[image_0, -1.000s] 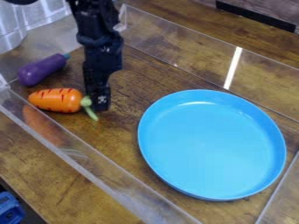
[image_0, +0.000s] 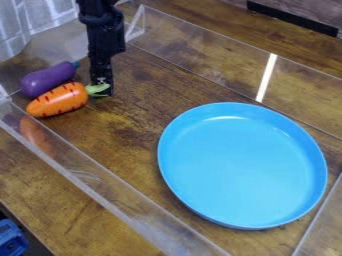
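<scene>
An orange toy carrot (image_0: 56, 100) with a green top lies at the left of the wooden table inside the clear-walled enclosure. A purple eggplant toy (image_0: 47, 77) lies just behind it. The black gripper (image_0: 100, 84) hangs at the upper left, just behind the carrot's top and to the right of the eggplant; whether its fingers are open or shut, or touch the carrot, is too small to tell.
A large blue plate (image_0: 243, 165) fills the right front. Clear plastic walls edge the area. The middle and back right of the wooden surface are clear.
The gripper has moved back and to the left. The carrot has turned and shifted, its green top now farther back.
</scene>
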